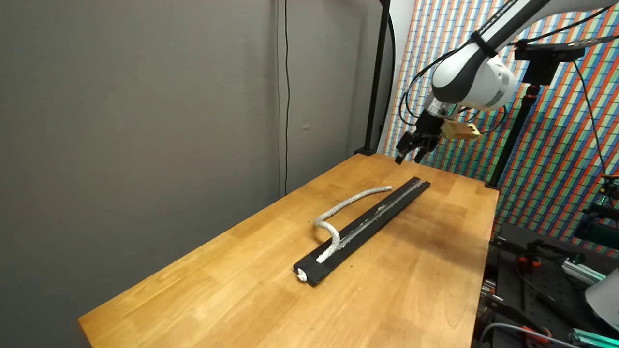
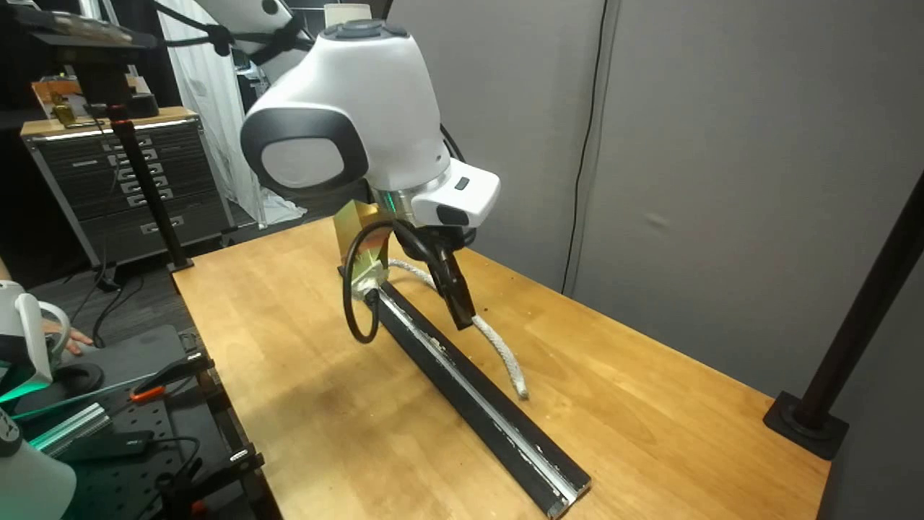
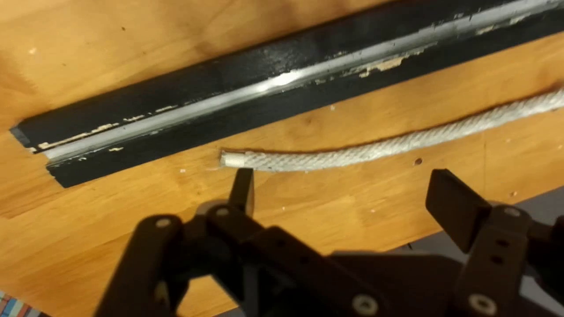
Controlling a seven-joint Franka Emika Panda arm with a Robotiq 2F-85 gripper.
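Observation:
A pale braided rope [image 1: 354, 198] lies on the table, its near end running into a black grooved bar [image 1: 371, 223]. From there the rope bends out of the groove, and its loose stretch rests on the wood beside the bar. My gripper [image 1: 409, 159] hangs above the table past the rope's free end, tilted and open. In the wrist view the rope [image 3: 328, 158] and the bar's groove [image 3: 285, 79] appear beyond the fingers [image 3: 243, 190], which stand wide apart with nothing held between them. The free end of the rope [image 2: 520, 387] also shows in exterior view 2.
The wooden table [image 1: 203, 278] is otherwise clear around the bar. A grey wall [image 1: 174, 104] stands along one side. Black stands [image 1: 516, 133] rise at the table's far corners, and a dark equipment cart [image 2: 156, 416] sits by the other side.

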